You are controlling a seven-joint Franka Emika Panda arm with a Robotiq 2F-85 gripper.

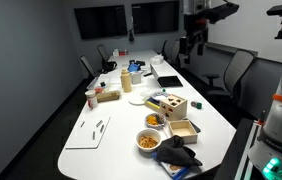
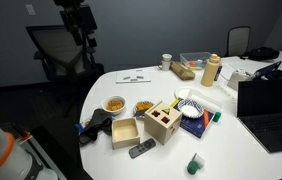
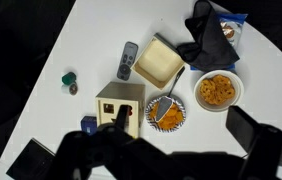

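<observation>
High above the white table, my gripper (image 1: 185,46) hangs clear of every object. In the wrist view the two dark fingers (image 3: 243,128) stand wide apart with nothing held between them. Below lie a white bowl of round snacks (image 3: 218,91) and a smaller patterned bowl of orange food (image 3: 165,114) with a grey-headed utensil (image 3: 162,107) resting in it. A wooden box with holes (image 2: 162,122) stands beside an empty cream tray (image 2: 125,132). Near the tray are a dark remote (image 2: 142,148) and a crumpled black cloth (image 3: 211,42), which partly covers a blue packet (image 3: 232,27).
A small green object (image 2: 193,166) lies near the table edge. Farther off are a white plate (image 1: 135,99), a yellowish bottle (image 2: 212,70), a clear bin (image 2: 194,62) and a black laptop (image 2: 269,112). Bare tabletop (image 1: 86,160) spreads around the white board (image 1: 87,133).
</observation>
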